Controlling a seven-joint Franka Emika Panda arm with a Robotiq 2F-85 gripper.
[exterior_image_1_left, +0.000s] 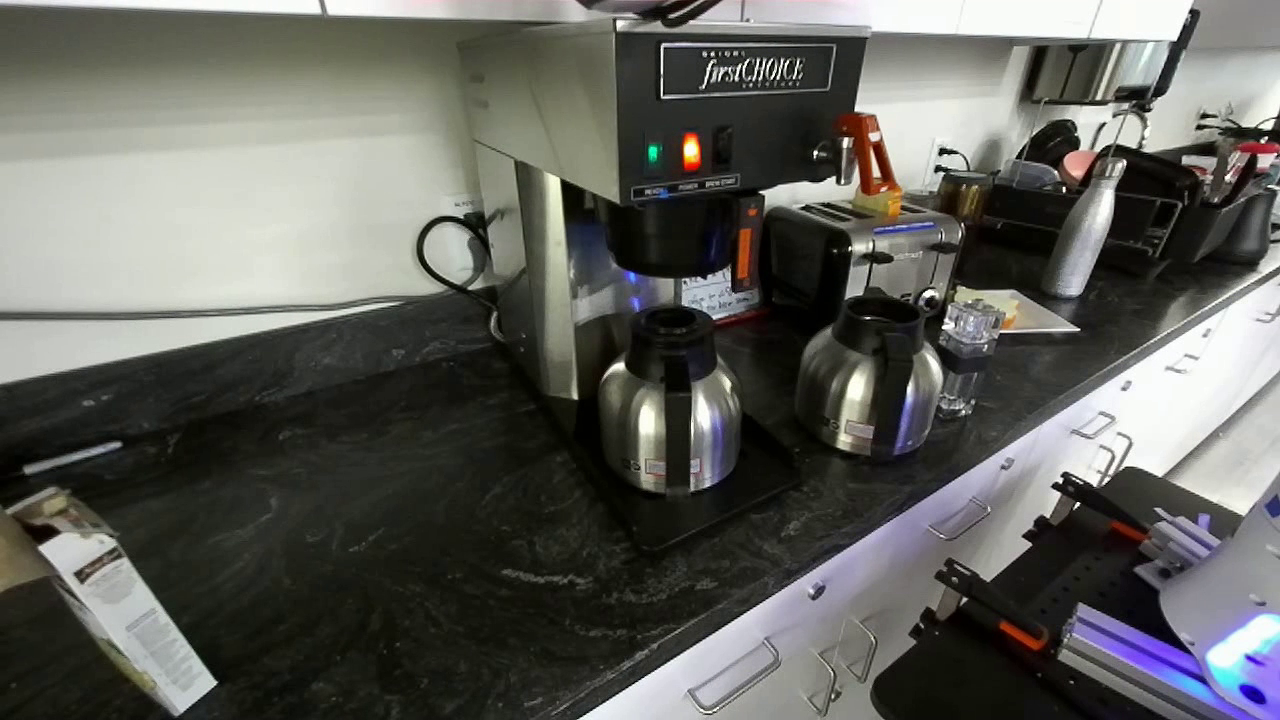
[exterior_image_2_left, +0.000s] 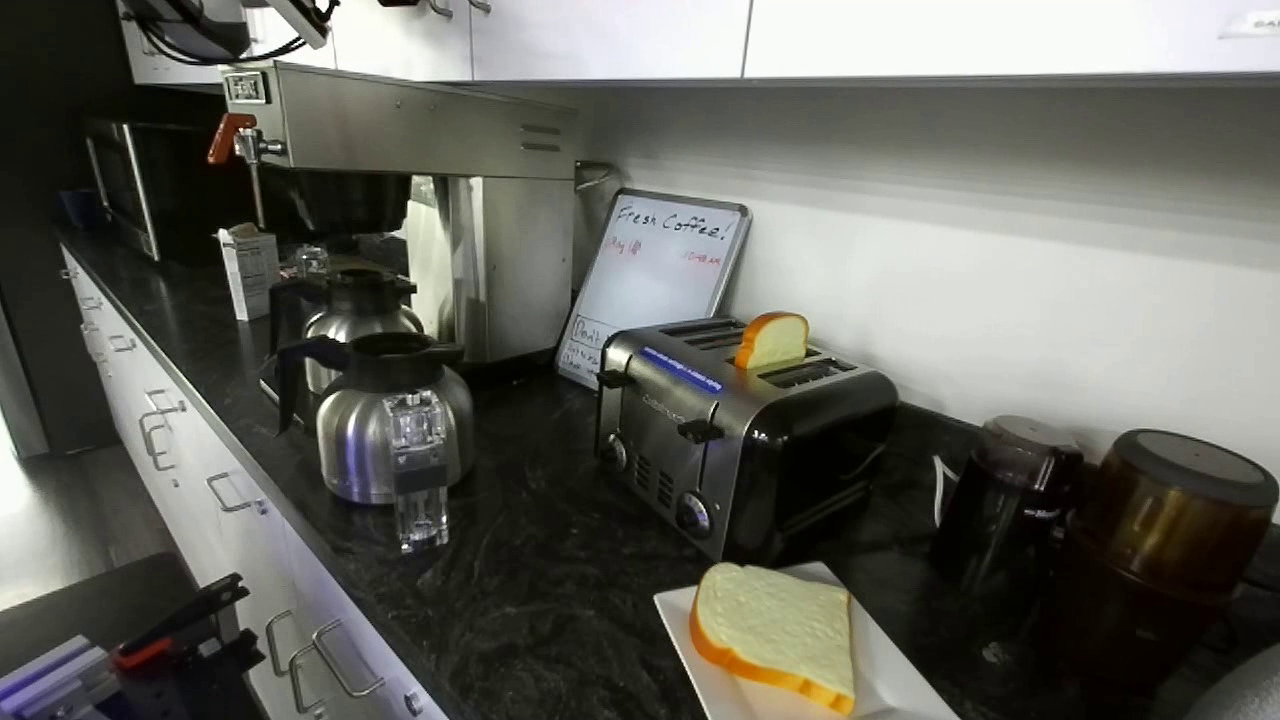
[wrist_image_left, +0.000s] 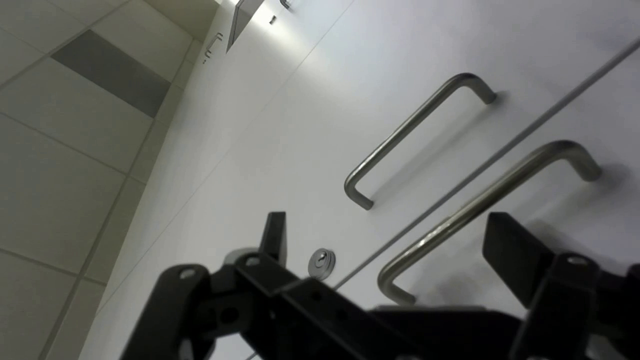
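In the wrist view my gripper stands open, its two black fingers wide apart with no object gripped between them. Beyond the fingers is a white cabinet front with a metal bar handle, a second handle and a round lock. The nearer handle reaches into the space in front of the fingers; whether anything touches it I cannot tell. Neither exterior view shows the gripper. On the counter, one steel carafe sits on the coffee maker's base and another carafe stands beside it.
A toaster holds a bread slice; another slice lies on a white plate. A clear grinder stands by the carafes. An opened carton is at the counter's left. Bare counter lies between carton and coffee maker.
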